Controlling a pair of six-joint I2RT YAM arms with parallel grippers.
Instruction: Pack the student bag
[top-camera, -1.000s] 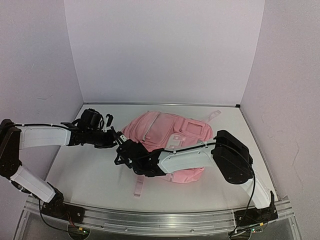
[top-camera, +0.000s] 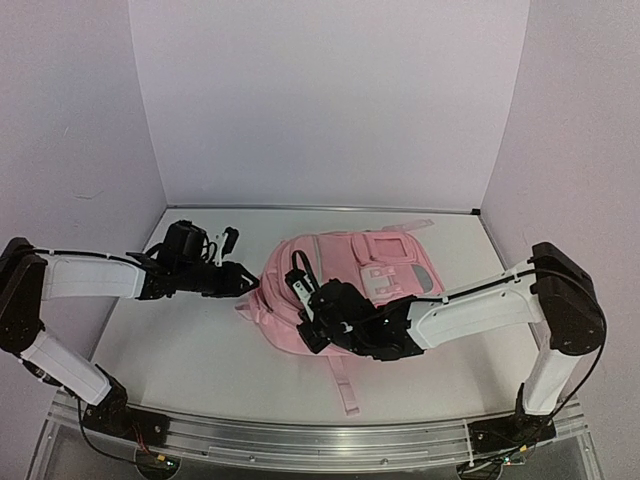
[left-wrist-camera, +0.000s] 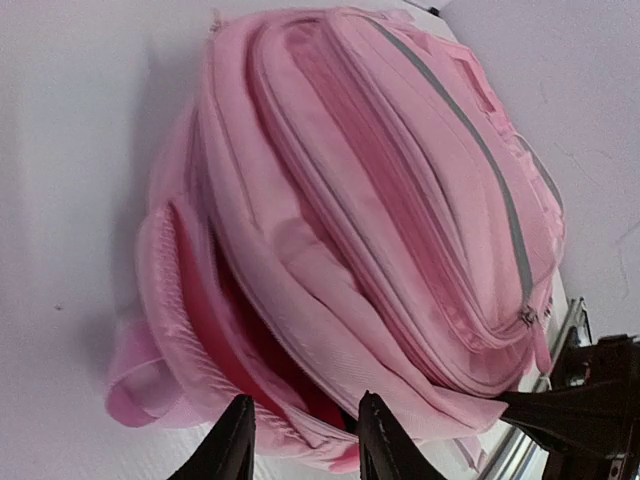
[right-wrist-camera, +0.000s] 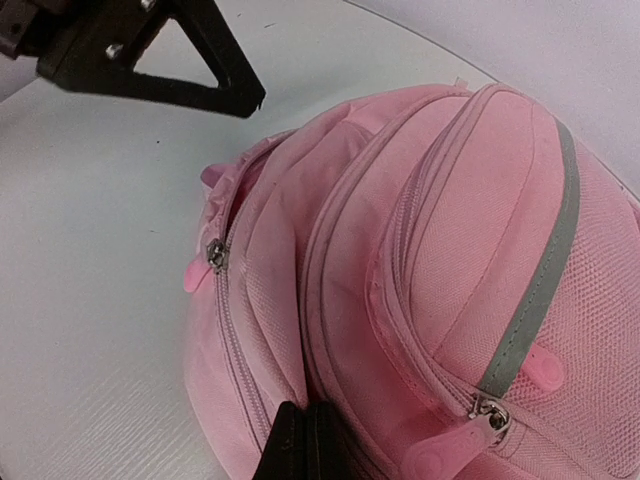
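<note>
The pink student bag (top-camera: 340, 250) lies on the white table, its side with several zips facing my left gripper. In the left wrist view a slack opening (left-wrist-camera: 255, 325) with a darker inside runs along that side. My right gripper is shut on a fold of the bag's fabric; at the right of the left wrist view its dark finger (left-wrist-camera: 550, 410) meets the stretched pink edge. My left gripper stands open at the bag's near side, fingers apart, right by the opening's lower edge. No other item to pack is visible.
A loose strap (top-camera: 343, 385) trails towards the table's front edge, and another strap (top-camera: 408, 226) lies at the back right. Walls enclose the left, right and back. The table (top-camera: 190, 365) is bare at the front left.
My right gripper has moved to the right, and the bag with its front strap has shifted right too. After staying almost still, the left gripper has reached a little right, up to the bag.
</note>
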